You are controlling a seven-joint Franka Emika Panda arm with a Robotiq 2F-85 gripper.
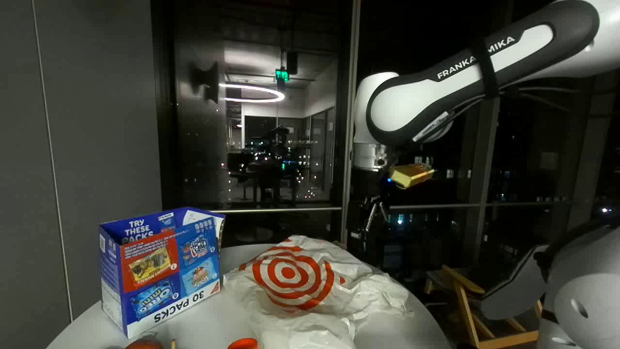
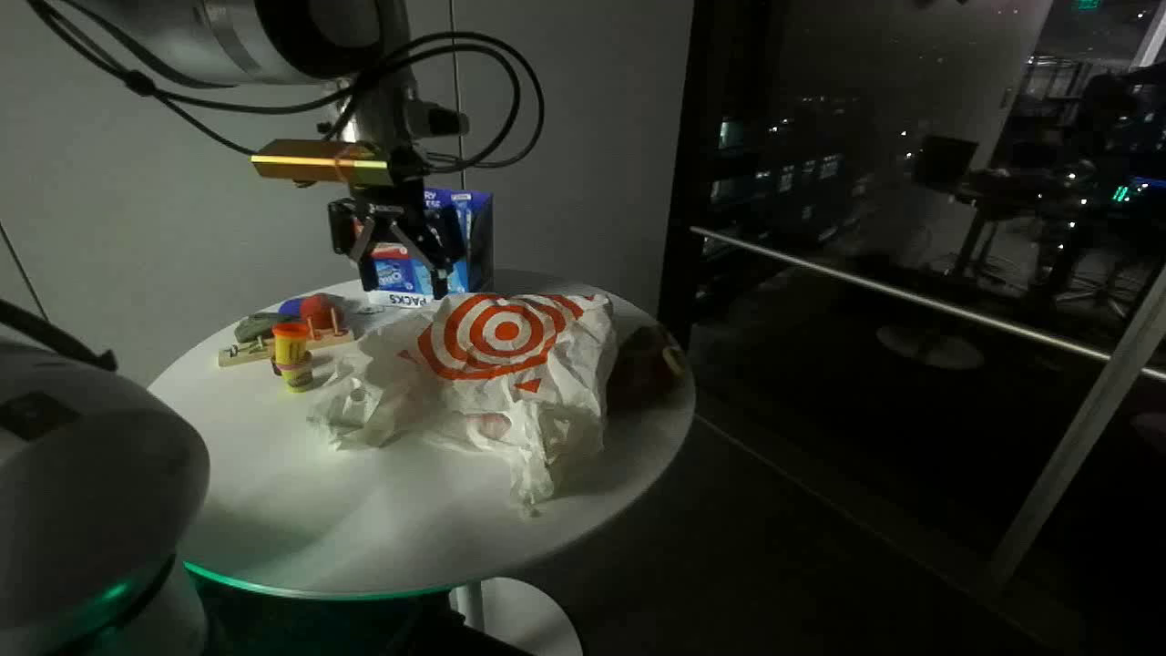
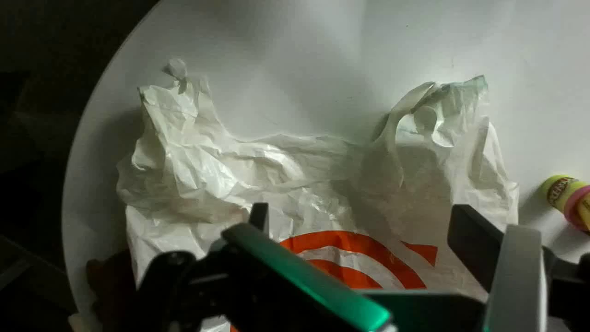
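A crumpled white plastic bag (image 1: 366,285) with a red target print lies spread on the round white table (image 2: 361,514). In the second exterior view the same bag (image 2: 568,372) covers the table's middle and right. My gripper (image 2: 402,279) hangs above the table, fingers pointing down and spread apart, nothing between them. From the wrist camera, the bag (image 3: 298,166) lies below the open gripper, its two handle loops reaching away across the bare tabletop. Against the dark window the gripper (image 1: 372,224) is hard to make out in the first exterior view.
A blue snack box (image 1: 168,267) stands open at the table's edge. Play-Doh tubs (image 2: 291,355) are stacked beside a wooden pegboard (image 2: 246,352) with colored pieces. A dark, unclear item (image 2: 645,366) sits right of the bag. The table's near left is bare.
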